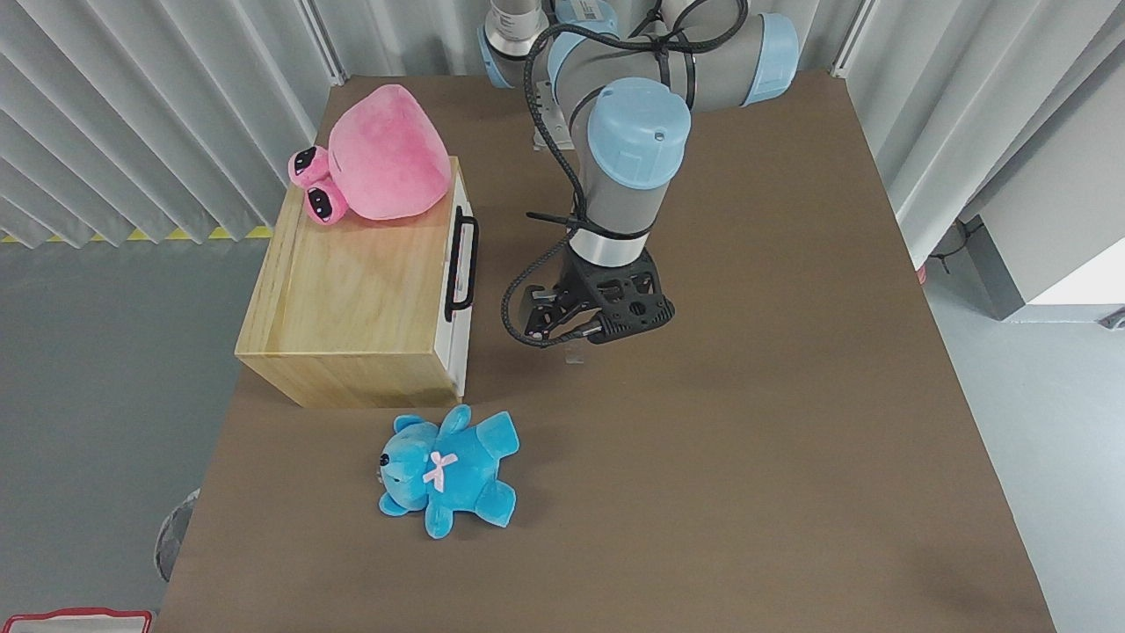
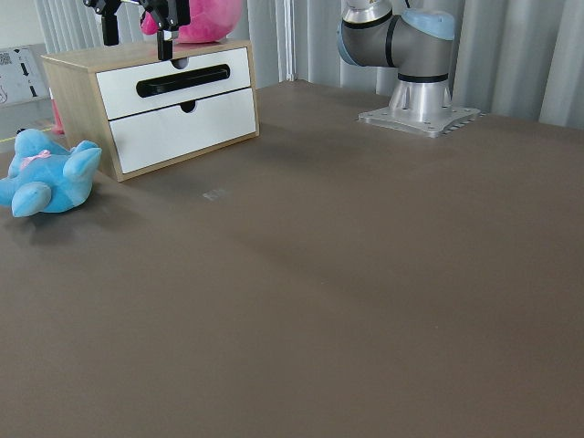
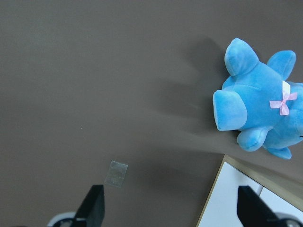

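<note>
My gripper hangs open above the table beside the wooden drawer cabinet (image 1: 348,295), with nothing seen between its fingers; in the left view its fingertips show at the top edge. A blue teddy bear (image 1: 448,475) with a pink bow lies on the table in front of the cabinet, at the upper right of the wrist view (image 3: 255,99). A pink plush toy (image 1: 385,158) with black eyes rests on the cabinet's top. The two white drawers (image 2: 182,128) appear closed.
The brown table (image 1: 791,422) is otherwise clear to the right and in front. A small clear patch (image 3: 116,173) lies beside the cabinet. The arm's base (image 2: 415,119) stands at the back.
</note>
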